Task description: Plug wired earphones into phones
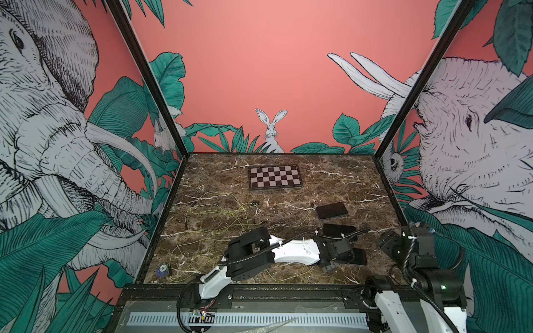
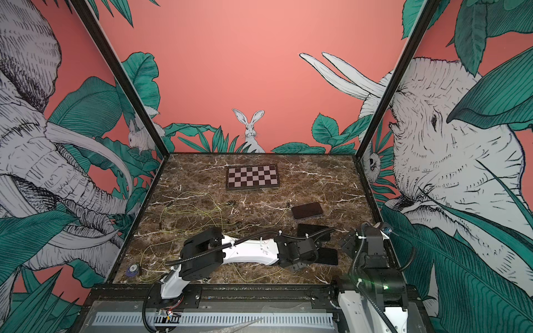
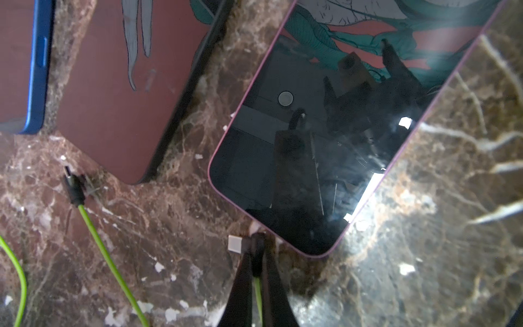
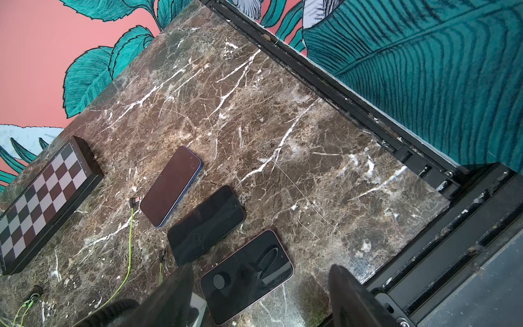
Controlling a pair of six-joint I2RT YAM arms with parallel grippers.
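My left gripper is shut on a black-ended green earphone cable, whose plug meets or sits just at the short lower edge of the pink-rimmed phone (image 3: 343, 141); whether it is inserted I cannot tell. A dark phone (image 3: 125, 120) and a blue-edged phone (image 3: 21, 70) lie left of it, with a loose plug (image 3: 74, 188) near the dark phone's lower end. In the right wrist view my right gripper hangs above the phones, fingertips apart, nothing between them.
A checkered board (image 1: 274, 176) lies at the back. Tangled green cables cover the left of the tabletop (image 1: 194, 172). A small round object (image 1: 162, 270) sits at the front left. The table's right rear is clear; a black frame edge borders it.
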